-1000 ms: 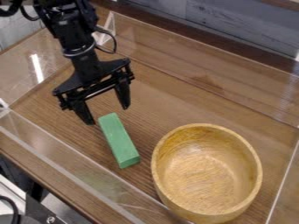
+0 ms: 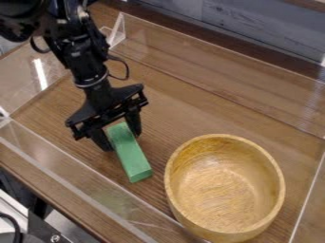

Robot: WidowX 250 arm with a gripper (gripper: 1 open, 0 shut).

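A green bar-shaped block [image 2: 133, 160] lies on the wooden surface, angled toward the viewer. My black gripper [image 2: 109, 128] is low over the block's far end, its fingers on either side of it or very close. Whether they grip it cannot be told.
A large yellow oval bowl [image 2: 223, 180] sits at the right front, beside the block. The wooden surface [image 2: 216, 85] behind the bowl is clear. A pale wall runs along the back right.
The gripper has moved down onto the far end of the green block, and its fingers are closer together. The block lies in about the same place.
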